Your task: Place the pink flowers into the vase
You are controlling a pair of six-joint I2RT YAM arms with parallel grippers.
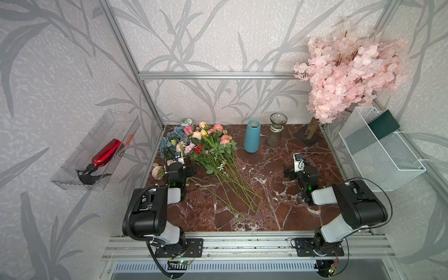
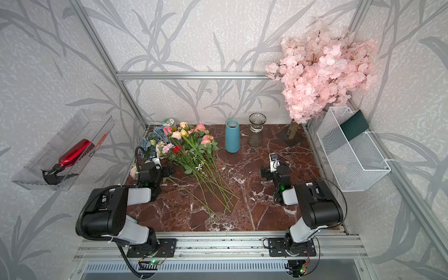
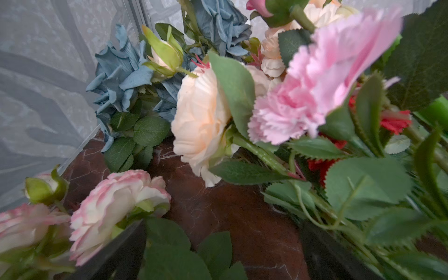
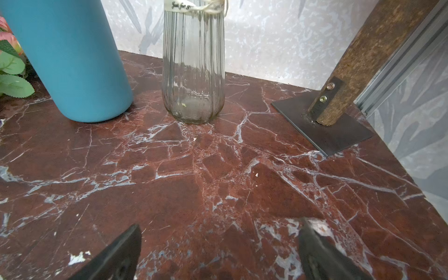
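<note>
A heap of mixed flowers lies on the left half of the table, stems pointing toward the front; among them are a ruffled pink flower (image 3: 310, 84), a pink-edged white bloom (image 3: 116, 210) and coral pink blooms (image 1: 225, 139). Two upright vessels stand at the back: a blue vase (image 1: 252, 137) and, to its right, a clear glass vase (image 4: 193, 65). My left gripper is open at the heap's left side, leaves showing between its fingers but not clasped. Over bare table in front of the vases, my right gripper is open and empty.
An artificial pink blossom tree (image 1: 352, 70) stands on a dark base plate (image 4: 322, 121) at the back right. A white mesh basket (image 2: 352, 154) hangs on the right, a clear bin (image 1: 95, 154) with a red bottle on the left. The table's front right is bare.
</note>
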